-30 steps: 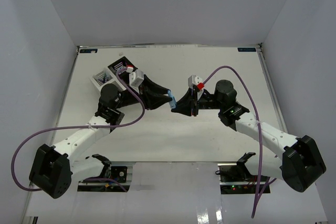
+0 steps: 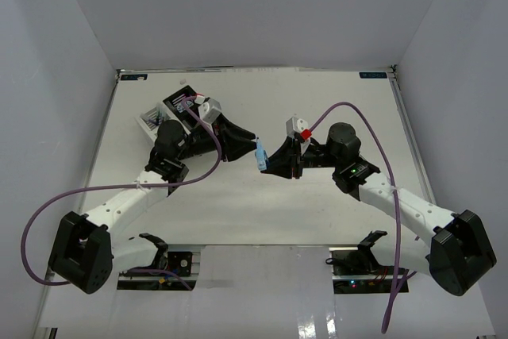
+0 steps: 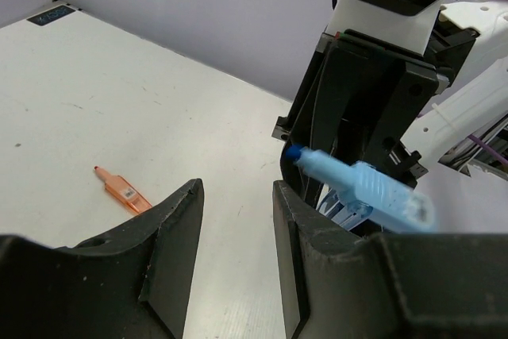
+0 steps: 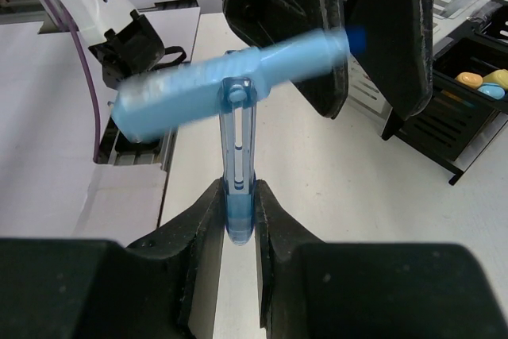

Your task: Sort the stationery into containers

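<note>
A light blue stationery piece (image 2: 261,156) is held up between the arms by my right gripper (image 2: 272,166), which is shut on its clear, narrow part (image 4: 239,148); its blue-tipped upper part lies crosswise in the right wrist view. My left gripper faces it from the left, part open, with nothing seen between its fingers. An orange piece (image 3: 123,192) lies on the white table in the left wrist view. The black container (image 4: 464,77), holding yellow and blue items, and a white container (image 2: 146,123) stand at the back left.
The left arm partly covers both containers in the top view. The white table (image 2: 294,85) has free room at the back and right. Grey walls bound it at the back and sides.
Both arms have shifted only slightly since the earlier top views; the blue piece stays in my right gripper, a little lower in the view than a second ago.
</note>
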